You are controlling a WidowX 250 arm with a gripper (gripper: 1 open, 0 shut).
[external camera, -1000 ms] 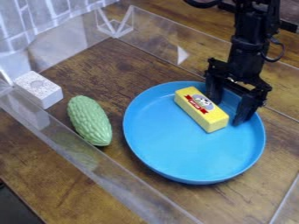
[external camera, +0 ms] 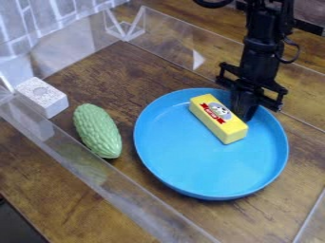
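Observation:
A yellow box with a red and white label lies on a blue plate on the wooden table. My black gripper is at the plate's back right rim, just right of and behind the box. Its fingers are dark and blurred against the table, and nothing shows held in them.
A green textured vegetable lies left of the plate, and a white block sits farther left. Clear transparent walls run along the left and lower left. Bare table is open behind the plate.
My gripper has moved slightly back, away from the plate's middle, and looks narrower than before. The box and plate have not visibly moved.

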